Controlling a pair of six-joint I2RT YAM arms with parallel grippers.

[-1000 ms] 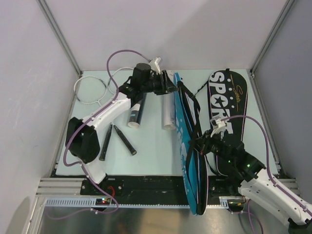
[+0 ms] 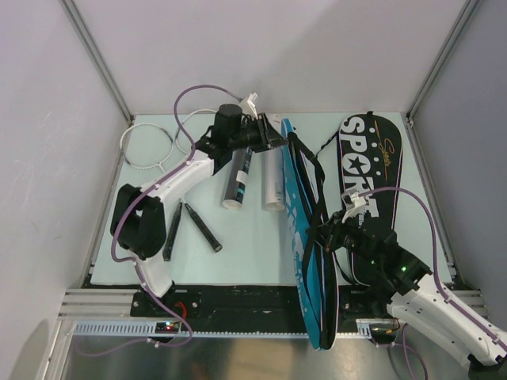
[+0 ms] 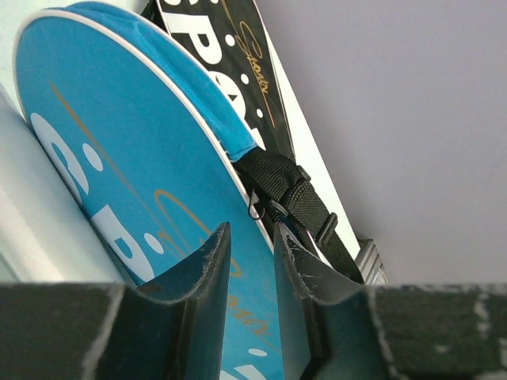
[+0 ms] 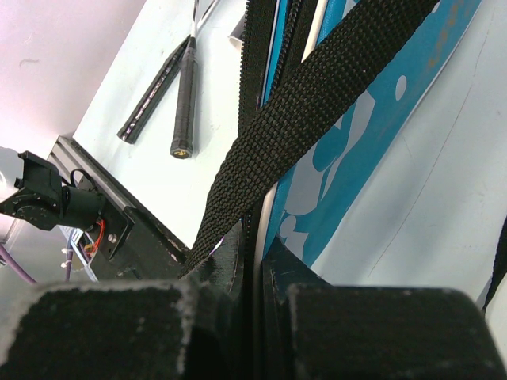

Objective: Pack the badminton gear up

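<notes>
A blue racket bag stands on edge, running from the back middle of the table to past its front edge. My right gripper is shut on the bag's pale-piped edge, with a black strap crossing just above. At the far end of the bag, my left gripper is part open. Its fingers stand apart beside the bag's edge, near a small zip pull; no grip on it shows. Two rackets with dark handles lie on the left. Two shuttlecock tubes lie between rackets and bag.
A black bag marked SPORT lies flat on the right. White table is bare in front of the tubes. The blue bag overhangs the dark front rail.
The left-hand tube has shifted right, closer to the other tube. My left gripper has moved slightly at the bag's far end. The right arm and blue bag look unchanged.
</notes>
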